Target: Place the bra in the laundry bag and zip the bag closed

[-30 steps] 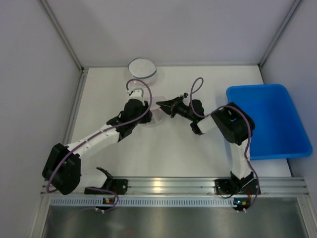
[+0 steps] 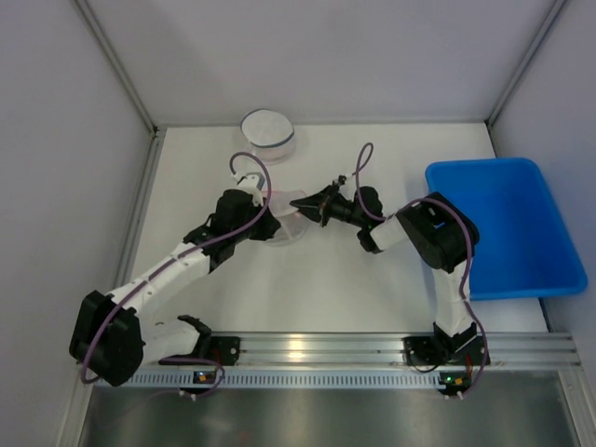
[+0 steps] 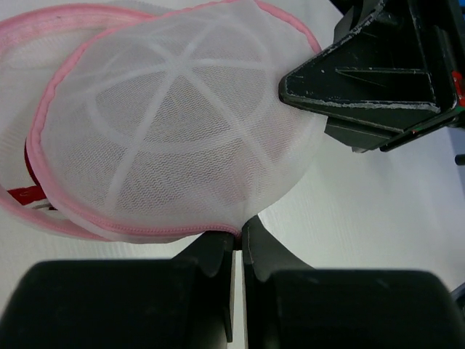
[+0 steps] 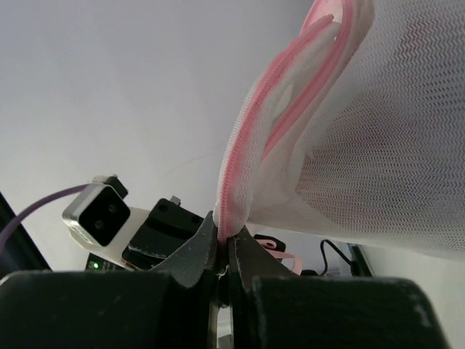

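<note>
The white mesh laundry bag (image 3: 178, 123) with pink zipper trim hangs between my grippers at the table's middle. My left gripper is shut on its zippered edge at the bottom of the left wrist view. My right gripper is shut on a pink-trimmed edge of the bag; in the left wrist view it reaches in from the upper right. Some red material (image 3: 25, 195) shows inside the bag's opening; whether it is the bra cannot be told.
A round white container or bag with a dark band (image 2: 267, 126) lies at the back. A large blue bin (image 2: 512, 233) fills the table's right side. The front of the table is clear.
My left arm has shifted toward the left and slightly to the front, with the bag stretching along with it. My right gripper has moved slightly, little else differs.
</note>
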